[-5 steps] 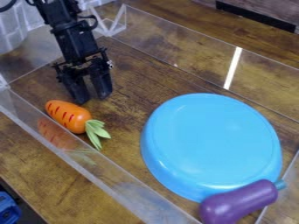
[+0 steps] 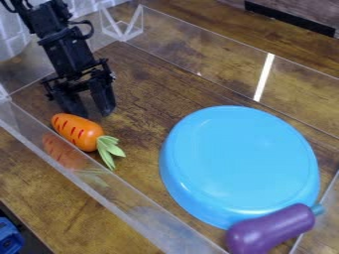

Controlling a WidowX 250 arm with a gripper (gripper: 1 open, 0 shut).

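The black robot gripper point(image 2: 82, 99) hangs low over the wooden surface at the upper left, just behind an orange toy carrot point(image 2: 77, 131) with pale green leaves. Whether its fingers are open or shut is hard to make out against the dark wood. A large blue upturned round dish or lid point(image 2: 236, 159) fills the right side. A purple toy eggplant point(image 2: 265, 230) lies at that dish's lower right edge.
Clear walls point(image 2: 146, 206) border the work area. The middle of the wooden floor point(image 2: 153, 99) is bare. A small blue object point(image 2: 7, 238) sits outside the wall at the lower left.
The gripper and arm have shifted slightly to the left. The carrot, blue dish and eggplant have not moved.
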